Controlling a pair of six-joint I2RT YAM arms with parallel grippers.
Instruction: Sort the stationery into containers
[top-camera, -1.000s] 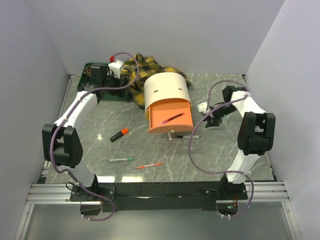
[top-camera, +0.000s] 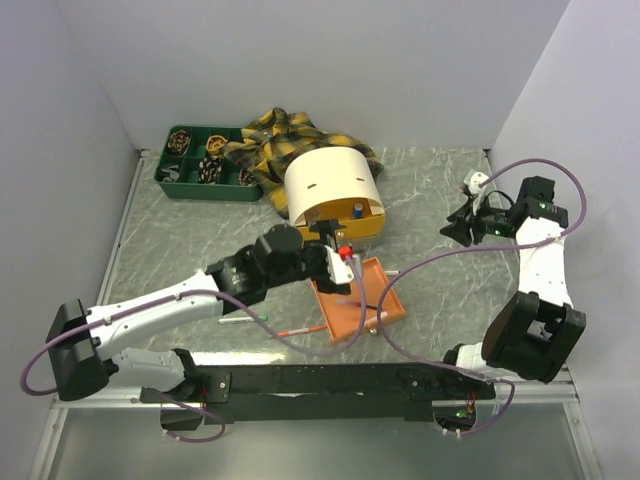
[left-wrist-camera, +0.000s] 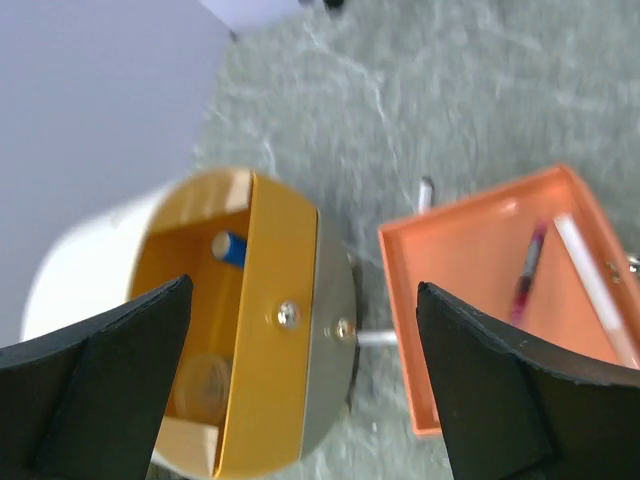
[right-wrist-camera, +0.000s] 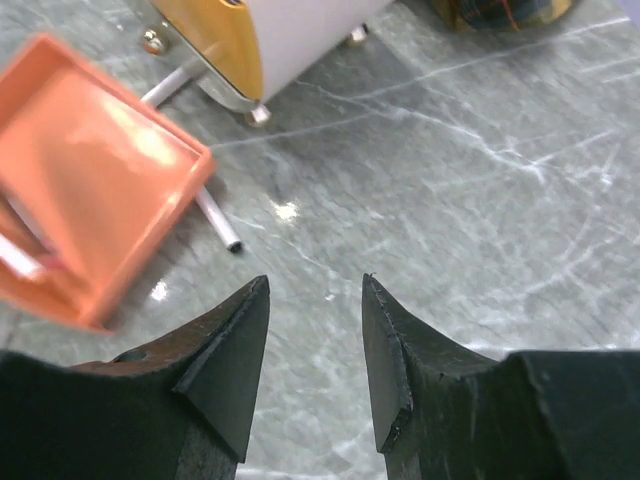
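An orange tray (top-camera: 362, 310) lies pulled out on the table before the cream-and-orange cabinet (top-camera: 327, 183), holding a dark-pink pen (left-wrist-camera: 529, 270) and a white pen (left-wrist-camera: 587, 268). A blue item (left-wrist-camera: 229, 249) sits inside the cabinet's opening. My left gripper (top-camera: 329, 256) hangs over the cabinet and tray, open with nothing between its fingers. My right gripper (top-camera: 462, 229) is over bare table to the right, parted and empty. An orange pen (top-camera: 298, 331) and a green pen (top-camera: 237, 319) lie near the front.
A green compartment box (top-camera: 175, 188) with pinecones stands at the back left. A plaid cloth (top-camera: 290, 135) lies behind the cabinet. The right side of the table is clear. Purple cables loop over the front.
The left arm has swung from the back left to above the cabinet. The orange tray has moved from the cabinet onto the table toward the front. The right arm has moved outward right.
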